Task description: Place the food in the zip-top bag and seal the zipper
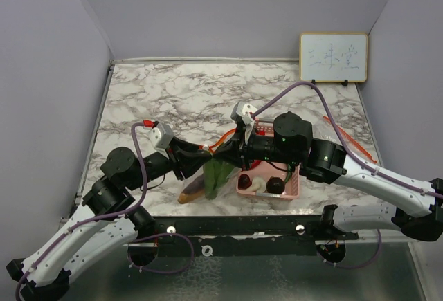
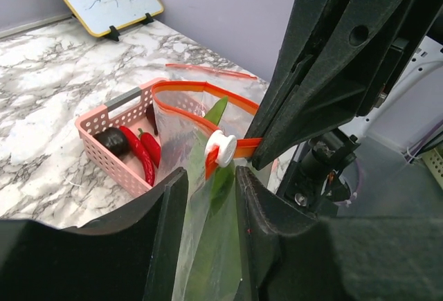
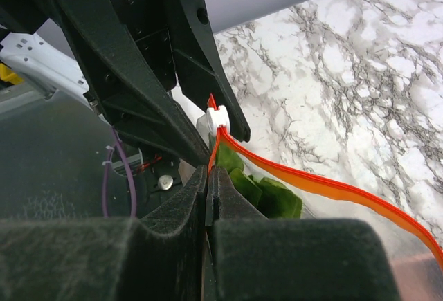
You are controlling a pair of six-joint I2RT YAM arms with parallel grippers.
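The clear zip bag (image 1: 218, 180) with green leafy food (image 1: 216, 176) and a brownish long item (image 1: 192, 192) hangs between the grippers. Its orange zipper (image 3: 311, 183) carries a white slider (image 2: 223, 148). My right gripper is shut on the zipper edge beside the slider. My left gripper is part open, its fingertips just below the slider in the left wrist view; in the right wrist view they straddle the slider. Whether they touch it is unclear.
A pink basket (image 1: 270, 194) of vegetables stands to the right of the bag. Another bag with an orange zipper (image 1: 349, 138) lies at the right. A whiteboard (image 1: 333, 57) stands at the back right; the table's left half is mostly clear.
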